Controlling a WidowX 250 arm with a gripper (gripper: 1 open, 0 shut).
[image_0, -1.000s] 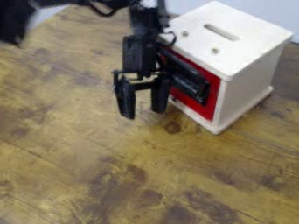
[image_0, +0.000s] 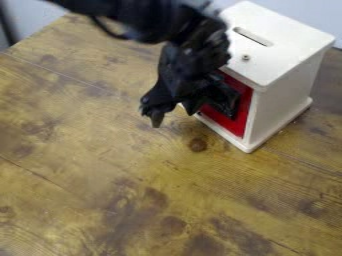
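My black gripper, blurred by motion, hangs over the wooden table just left of a white box with a red front panel and a dark recess. The gripper and its wrist cover much of that front. Whether its fingers are open or shut is unclear, and I cannot tell whether it touches the box.
The wooden tabletop is clear to the left and in front of the box. The box stands at the right, and a pale wall shows at the top edges.
The arm has swung and turned, its wrist now covering more of the box's front, with the fingertips a little higher than about a second ago. The box looks unmoved.
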